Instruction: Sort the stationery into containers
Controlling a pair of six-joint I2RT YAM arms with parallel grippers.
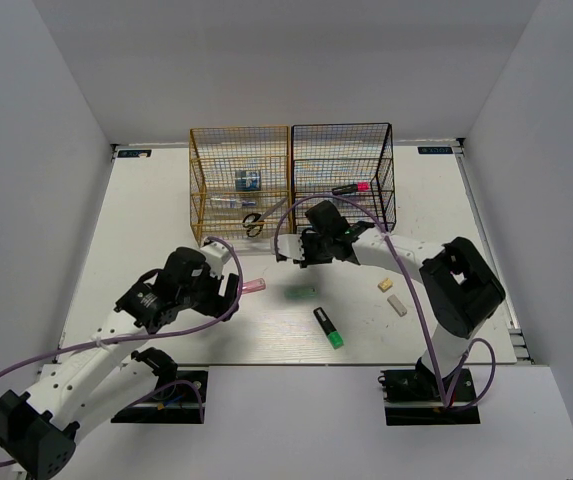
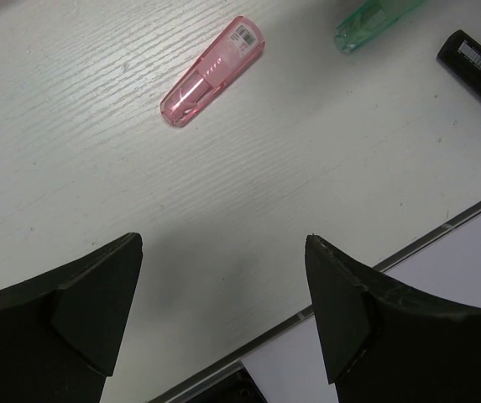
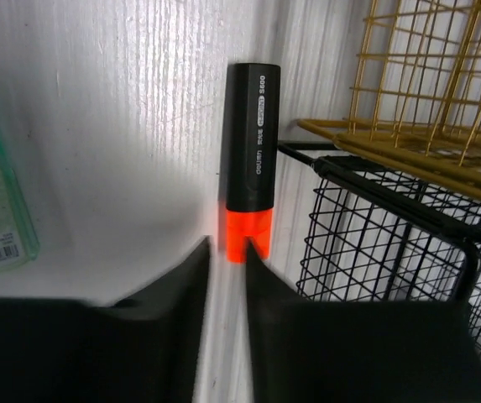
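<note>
A black highlighter with an orange-red end lies on the table beside the front corner of the black wire basket. My right gripper is over its orange end, fingers part open; in the top view this right gripper hides the highlighter. My left gripper stands open above bare table, nothing between its fingers. Ahead of it lies a pink clear-cased item. A green clear-cased item and a black marker with a green end are on the table's middle.
The orange wire basket holds scissors, a blue item and a clear one. A black-and-pink highlighter is in the black basket. A yellow block and a grey block lie at right.
</note>
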